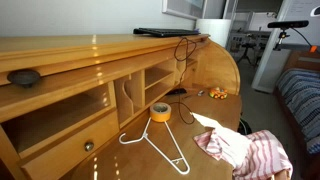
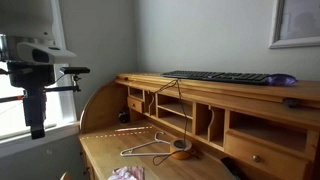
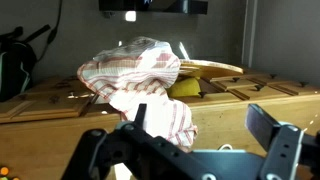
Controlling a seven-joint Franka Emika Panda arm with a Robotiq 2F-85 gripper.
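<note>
A white and reddish striped cloth (image 1: 258, 155) hangs over the desk's front edge; the wrist view shows the cloth (image 3: 140, 85) crumpled ahead of my fingers. My gripper is open, with its dark fingers wide apart and nothing held between them. In exterior view 2 the gripper (image 2: 37, 130) hangs at the left, pointing down and clear of the desktop. A white hanger (image 1: 155, 150) lies flat on the desk, beside a roll of yellow tape (image 1: 160, 112).
The wooden desk has open cubbies and a drawer (image 1: 75, 148) along its back. A black keyboard (image 2: 215, 77) and a purple object (image 2: 281, 79) rest on its top shelf, with a cable hanging down. Small orange and yellow items (image 1: 218, 93) lie at the far end.
</note>
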